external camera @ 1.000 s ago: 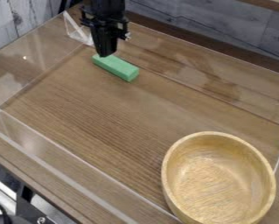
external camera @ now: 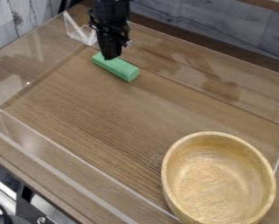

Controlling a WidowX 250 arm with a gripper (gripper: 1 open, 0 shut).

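Observation:
My black gripper (external camera: 111, 42) hangs at the top of the view, at the back of the wooden table, just above and behind a green rectangular block (external camera: 115, 67) lying flat on the surface. Whether the fingers are open or shut is hard to tell at this size; the block lies below them, not held.
A large pale yellow bowl (external camera: 218, 159) sits at the front right. A triangular clear plastic piece (external camera: 80, 30) lies at the back left, by the gripper. The middle and front left of the wooden table (external camera: 89, 140) are clear.
The gripper has shifted very slightly. The block and bowl look unchanged.

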